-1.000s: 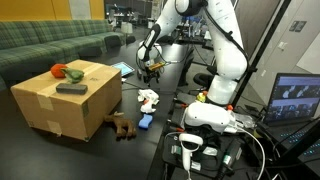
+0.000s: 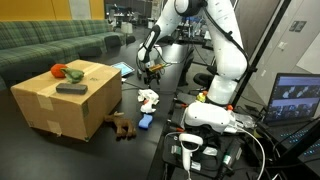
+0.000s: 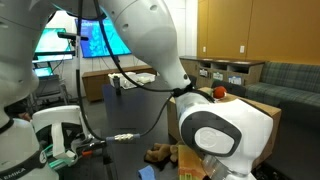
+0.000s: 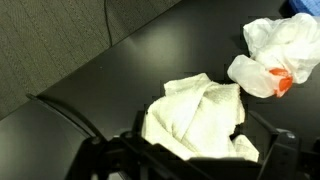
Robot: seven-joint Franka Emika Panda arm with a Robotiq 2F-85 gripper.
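My gripper is open, its dark fingers parted at the bottom of the wrist view with nothing held between them. A crumpled white cloth lies on the dark table in front of and between the fingers. Up and to the right of it, apart from the gripper, is a crumpled white bag-like item with an orange-red patch. In exterior view 1 the gripper hangs low over the table, beyond a white crumpled item. The arm's white body hides the gripper in exterior view 2.
A cardboard box stands to the left, bearing a red ball and a dark block. Close to its right side are a brown soft item and a blue block. A laptop sits at the far right.
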